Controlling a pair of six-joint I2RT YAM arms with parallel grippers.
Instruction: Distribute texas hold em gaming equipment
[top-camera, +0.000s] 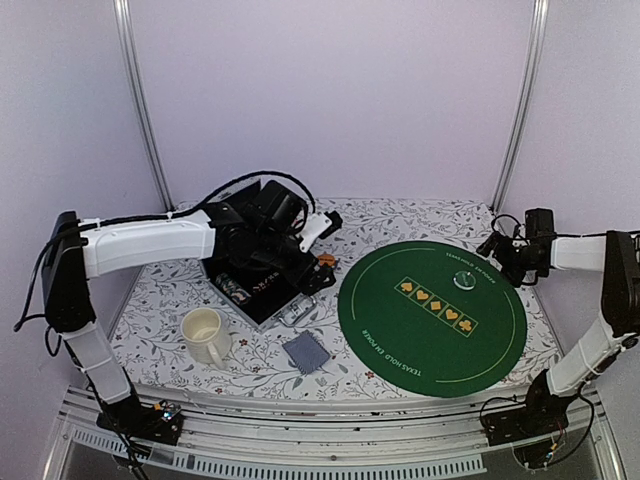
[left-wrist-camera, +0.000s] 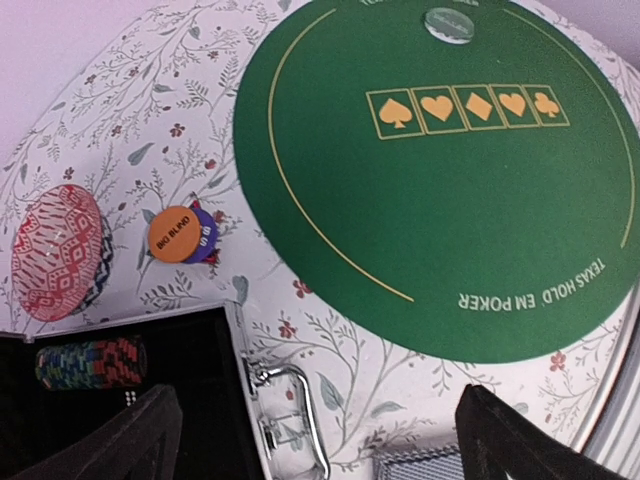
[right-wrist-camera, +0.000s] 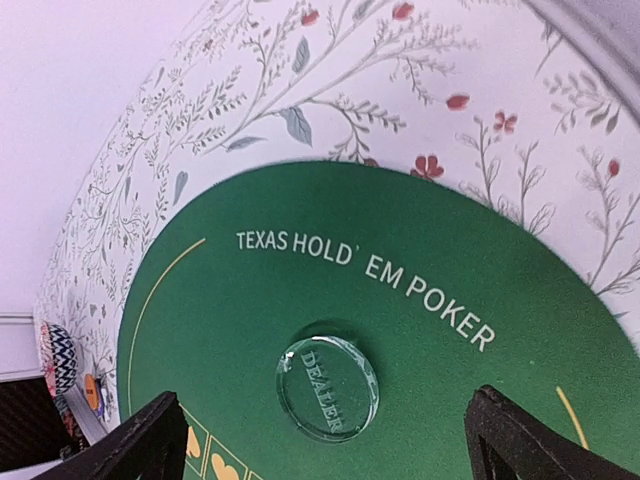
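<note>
A round green poker mat (top-camera: 400, 345) lies on the right half of the table. On its far right part rests a clear round disc (top-camera: 464, 281), which reads DEALER in the right wrist view. Close by, over the mat's right edge, my right gripper (top-camera: 492, 247) stands open and empty, apart from the disc. My left gripper (top-camera: 327, 253) is open with nothing between its fingers, above the right side of the black case (left-wrist-camera: 180, 317). Beyond the case lie an orange BIG BLIND button (left-wrist-camera: 176, 234) and, partly under it, a blue SB button (left-wrist-camera: 206, 238).
A red-patterned round object lies left of the buttons. Several chips (left-wrist-camera: 92, 362) sit in the case. A cream mug (top-camera: 205, 336) and a grey-blue square deck (top-camera: 306, 352) stand at the front. Most of the mat is clear.
</note>
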